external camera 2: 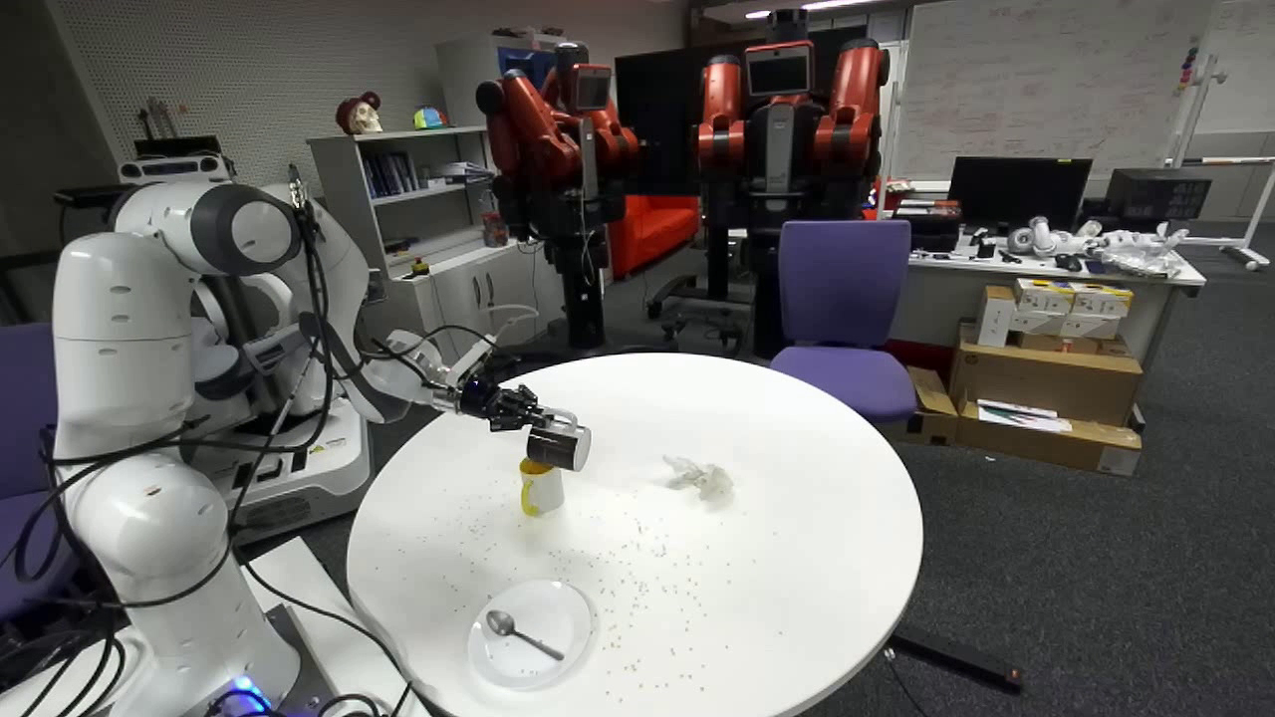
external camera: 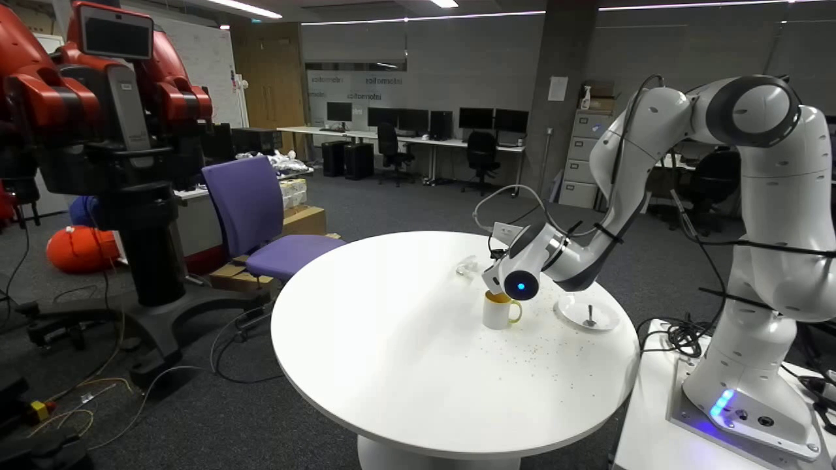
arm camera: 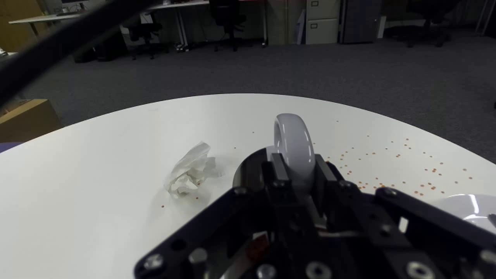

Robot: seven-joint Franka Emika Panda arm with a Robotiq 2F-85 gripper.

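Note:
A dark mug with a pale base [external camera 2: 581,448] hangs tipped on its side above the table, held by its white handle [arm camera: 295,135]. My gripper [external camera 2: 538,417] is shut on that handle, with one finger on each side of it. Just below the held mug stands an upright white mug with a yellow inside and handle [external camera 2: 543,491]. From this side I cannot tell whether the two mugs touch. In exterior view 1 the arm's wrist covers the held mug, and the yellow-handled mug [external camera: 496,314] shows in front of it.
A white plate [external camera 2: 497,671] bearing a spoon [external camera 2: 526,635] lies near the table's edge. Crumpled clear-white wrapping [arm camera: 190,172] rests on the round table [external camera 2: 777,478]. Small orange-brown bits are scattered around the mugs and plate. Much of the table is bare.

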